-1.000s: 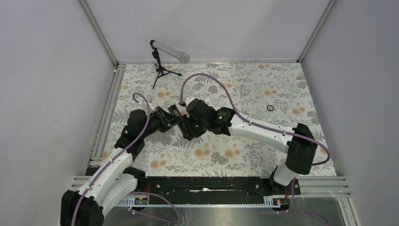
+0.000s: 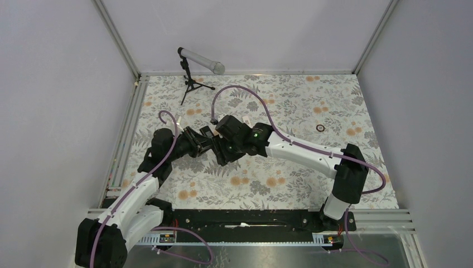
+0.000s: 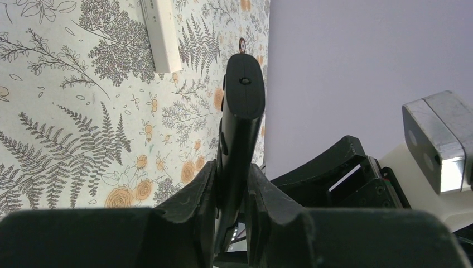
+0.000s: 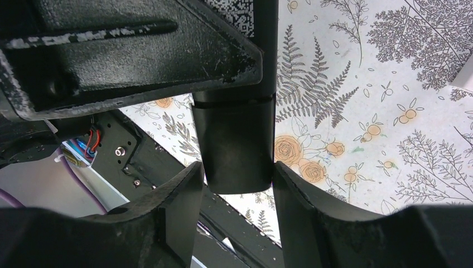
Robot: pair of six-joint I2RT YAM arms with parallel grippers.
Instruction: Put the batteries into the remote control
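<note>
The black remote control (image 3: 244, 100) stands out lengthwise from my left gripper, which is shut on it. Its lower end, with a smooth black battery cover (image 4: 237, 148), shows in the right wrist view; a thin seam separates the cover from the body. My right gripper is part open around that end, one fingertip at each side edge of the cover. Whether both fingertips touch it, I cannot tell. From above, both grippers meet left of the table's middle and partly hide the remote. No loose batteries can be made out.
A white box (image 3: 163, 36) lies on the patterned table beyond the remote. At the back left stands a microphone on a tripod (image 2: 189, 81). A small dark ring (image 2: 320, 128) sits on the right, where the table is mostly clear.
The right arm has shifted slightly to the left, and the left arm has moved very slightly too. The remote stays in my left gripper.
</note>
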